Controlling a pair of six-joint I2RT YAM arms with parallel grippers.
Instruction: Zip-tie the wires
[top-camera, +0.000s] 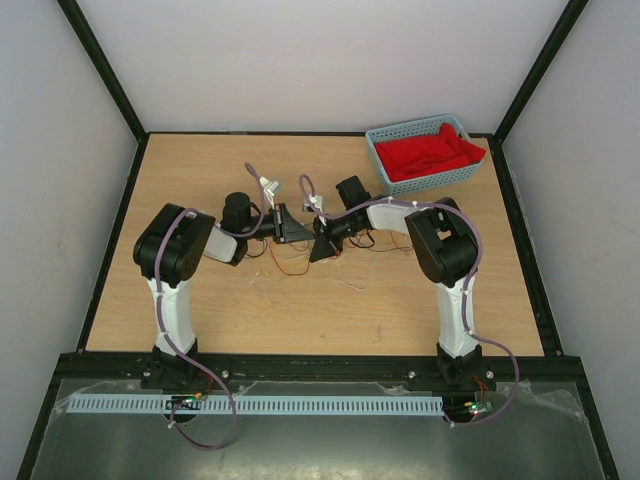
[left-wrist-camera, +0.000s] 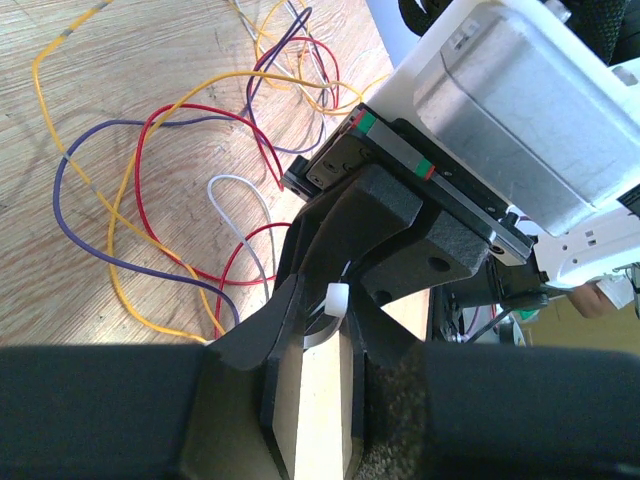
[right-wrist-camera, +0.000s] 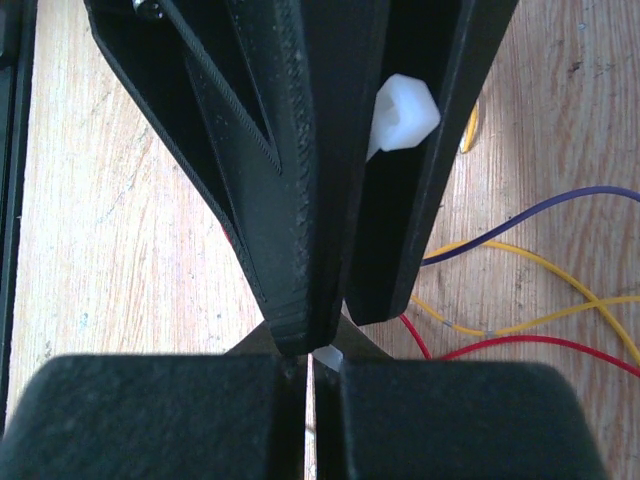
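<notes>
The two grippers meet over loose red, yellow, purple and white wires (top-camera: 292, 273) in the middle of the table. In the left wrist view, my left gripper is open with a narrow gap; beyond it a small white zip tie head (left-wrist-camera: 336, 298) sits against the black body of my right gripper. In the right wrist view, the zip tie head (right-wrist-camera: 403, 115) shows between my left gripper's dark fingers, above my right gripper, which is shut. Whether the tie encircles any wires is hidden.
A light blue basket (top-camera: 400, 131) with red cloth (top-camera: 425, 155) stands at the back right. The table (top-camera: 200, 310) is bare along its front and at the back left.
</notes>
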